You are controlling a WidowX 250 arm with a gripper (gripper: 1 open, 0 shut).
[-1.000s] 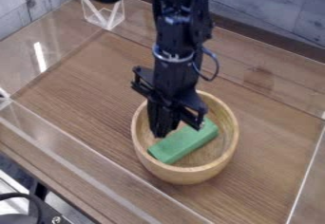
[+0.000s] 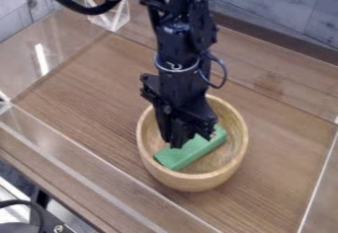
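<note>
A round tan wooden bowl (image 2: pixel 219 170) sits on the wooden table at centre-right, holding a green rectangular block (image 2: pixel 177 157). The black arm reaches down from the top, and its gripper (image 2: pixel 177 132) is over the bowl's left part, just above or at the upper-left end of the block. Whether it touches the block, and how its fingers stand, I cannot make out.
The wooden table (image 2: pixel 73 109) is clear to the left and right of the bowl. A wooden back wall runs along the top right. A clear plastic object (image 2: pixel 106 5) is at the top left, and black cables lie at the lower left corner.
The gripper and arm have shifted slightly over the last second and look more upright and lower. The bowl and green block remain in nearly the same place.
</note>
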